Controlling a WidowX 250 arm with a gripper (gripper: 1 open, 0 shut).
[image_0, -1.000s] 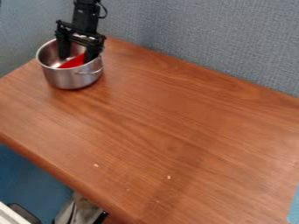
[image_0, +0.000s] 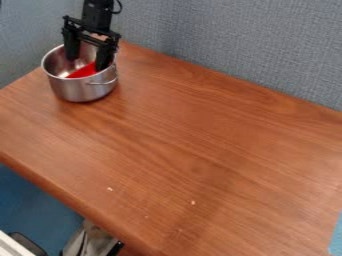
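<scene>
A steel pot (image_0: 79, 88) with a wire handle stands at the far left corner of the wooden table. Inside it lies a red object (image_0: 83, 71). My black gripper (image_0: 87, 56) reaches down into the pot from above, its fingers over and beside the red object. The pot and the gripper's dark shape hide the fingertips in part, so I cannot tell whether it is open or shut, or whether it touches the red object.
The rest of the wooden table (image_0: 214, 150) is clear, apart from small pale specks. Grey padded walls stand behind and to the left. Some clutter lies below the table's front left edge.
</scene>
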